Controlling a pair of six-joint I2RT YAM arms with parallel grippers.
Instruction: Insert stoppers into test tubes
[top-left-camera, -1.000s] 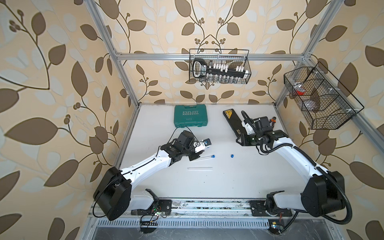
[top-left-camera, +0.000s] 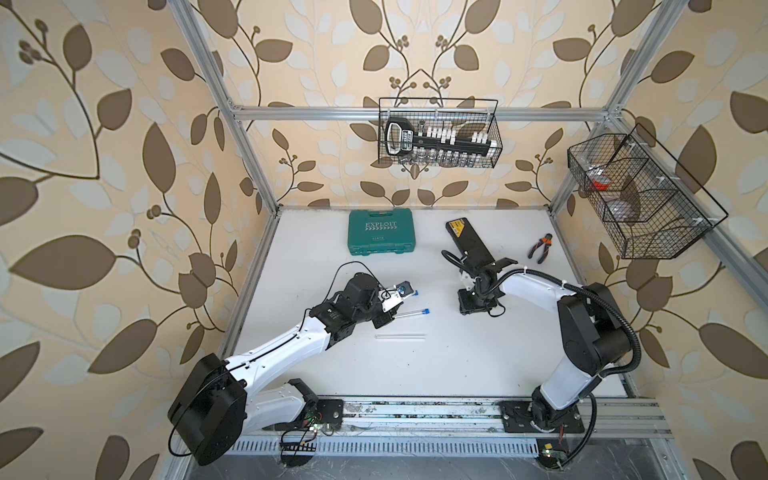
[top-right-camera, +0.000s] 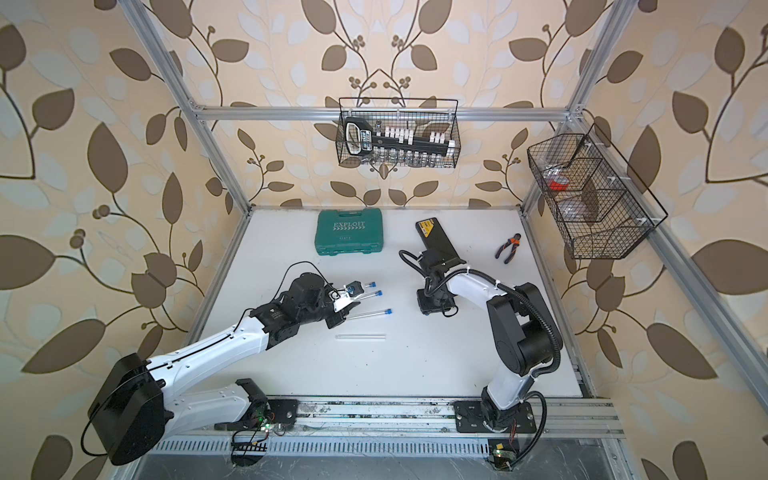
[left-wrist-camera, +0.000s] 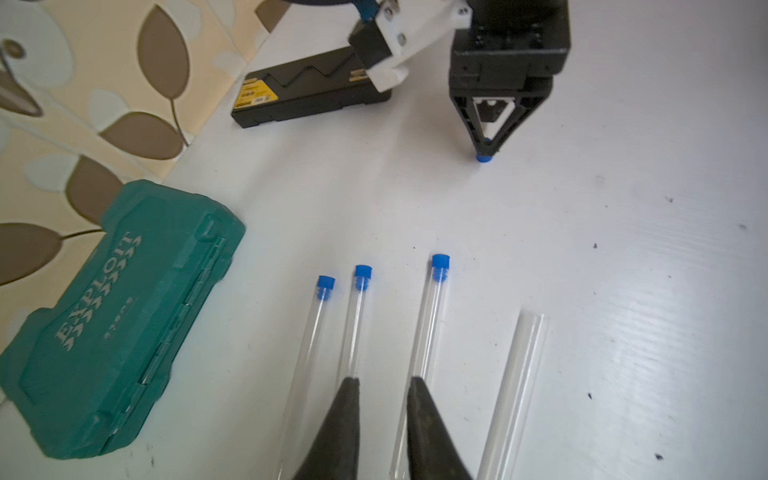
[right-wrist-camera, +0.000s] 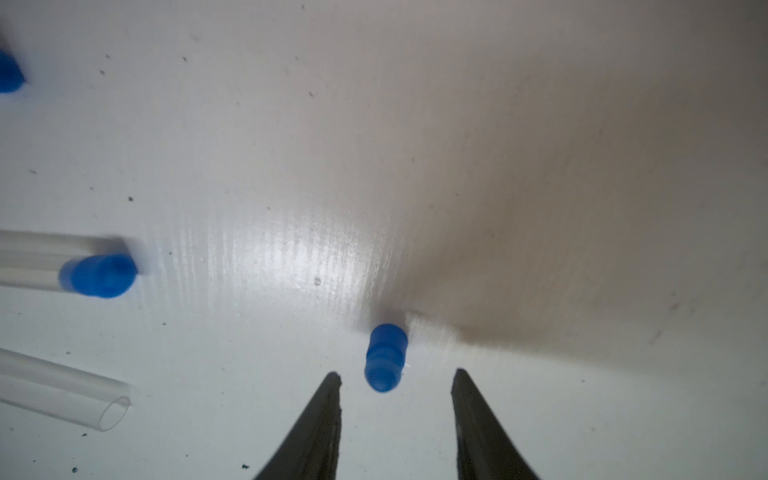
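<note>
In the left wrist view three clear test tubes with blue stoppers lie side by side: the left tube (left-wrist-camera: 304, 360), the middle tube (left-wrist-camera: 353, 328) and the right tube (left-wrist-camera: 426, 328). Beside them lies an unstoppered tube (left-wrist-camera: 516, 392), its open end (right-wrist-camera: 114, 412) seen from the right wrist. A loose blue stopper (right-wrist-camera: 386, 356) lies on the table, just ahead of and between the fingertips of my right gripper, which is open around it with visible gaps on both sides. Over the tubes, my left gripper stands open and holds nothing.
A green case (top-left-camera: 381, 232) stands at the back, with a long black box (top-left-camera: 470, 240) behind the right arm. Pliers (top-left-camera: 541, 248) lie at the back right. The table's front middle is clear.
My right gripper has come left and forward from beside the black box to the loose stopper, now hidden under it from above. The left arm has shifted slightly back toward its base.
</note>
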